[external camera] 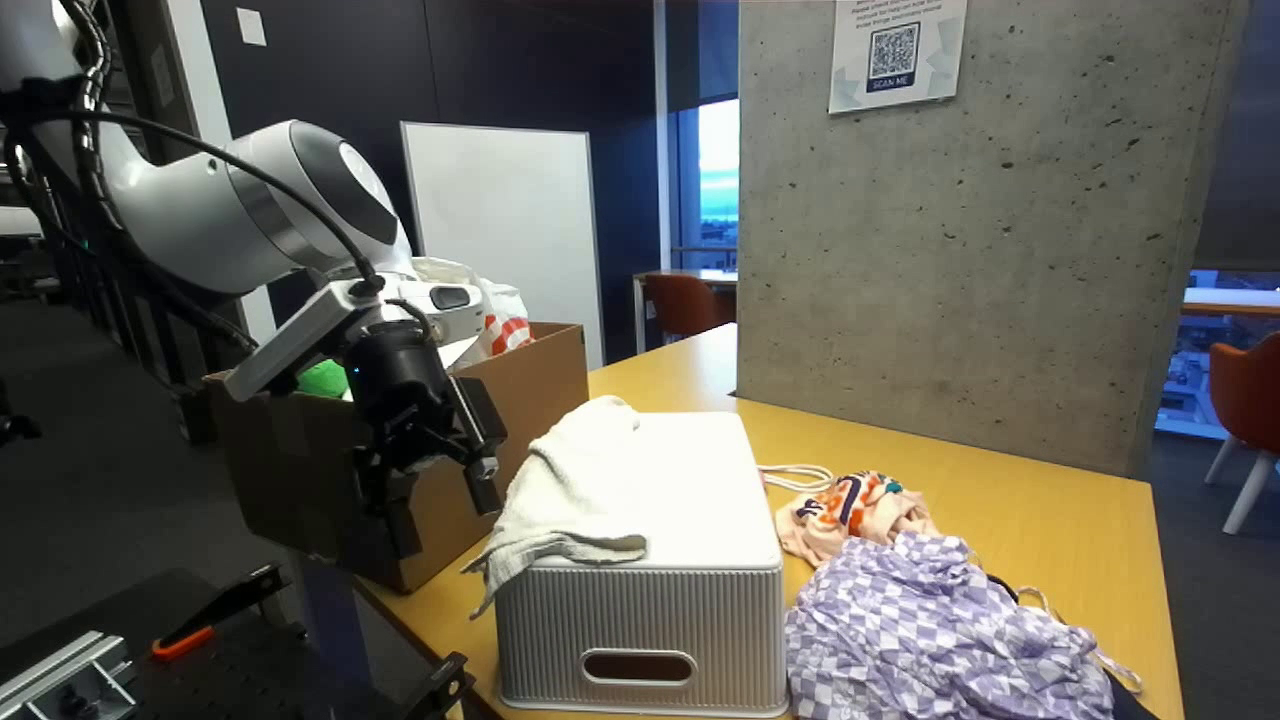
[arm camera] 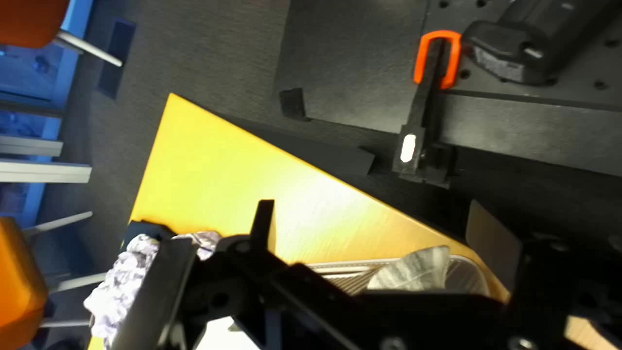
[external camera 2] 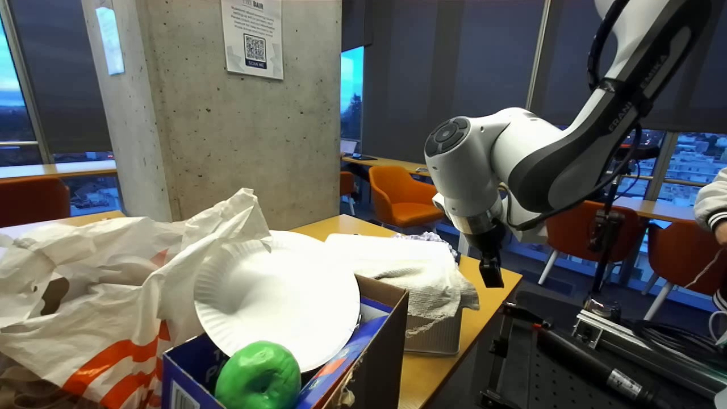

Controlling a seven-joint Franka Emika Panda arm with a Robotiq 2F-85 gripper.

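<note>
In exterior view 1 my gripper (external camera: 446, 524) hangs open and empty, left of a white-topped ribbed box (external camera: 708, 480) on the yellow table. A pale cloth (external camera: 573, 486) lies over the near left corner of the box's top and droops down its side, apart from my fingers. Exterior view 2 shows the gripper (external camera 2: 492, 283) beyond the table's edge, beside the cloth (external camera 2: 426, 279). In the wrist view the cloth (arm camera: 415, 270) shows partly, below the gripper's dark body; the rest is hidden.
A cardboard box (external camera: 528, 396) holding a green ring (external camera 2: 259, 377) and white plates (external camera 2: 293, 293) stands behind the gripper. Purple checked fabric (external camera: 948, 636) and a peach bundle (external camera: 858, 514) lie right of the white-topped box. A dark cart (arm camera: 361, 64) stands beside the table.
</note>
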